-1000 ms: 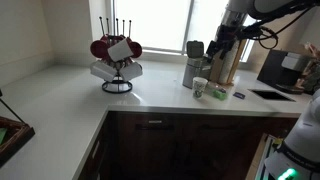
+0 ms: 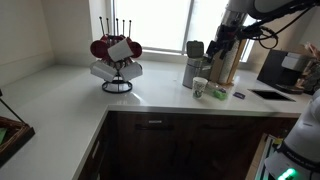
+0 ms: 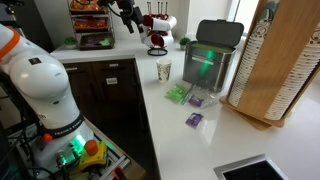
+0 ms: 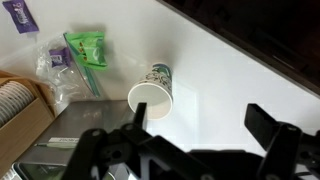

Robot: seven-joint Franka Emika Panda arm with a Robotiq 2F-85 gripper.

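My gripper hangs above the counter, its fingers wide apart and nothing between them. In the exterior view from the front, the gripper (image 2: 222,52) shows small at the upper right. Below it stands a patterned white cup (image 2: 199,86), upright on the counter. The wrist view looks down on that cup (image 4: 152,97), just above the middle of the picture. Beside the cup lie a green packet (image 4: 87,46) and a clear plastic bag (image 4: 62,75). A purple packet (image 4: 20,14) lies at the corner.
A metal bin (image 3: 211,65) with its lid up and a wooden cup holder (image 3: 262,60) stand behind the packets. A rack of red and white mugs (image 2: 117,55) is farther along. A black panel (image 3: 249,170) lies in the counter. Much of the white counter (image 2: 155,92) is bare.
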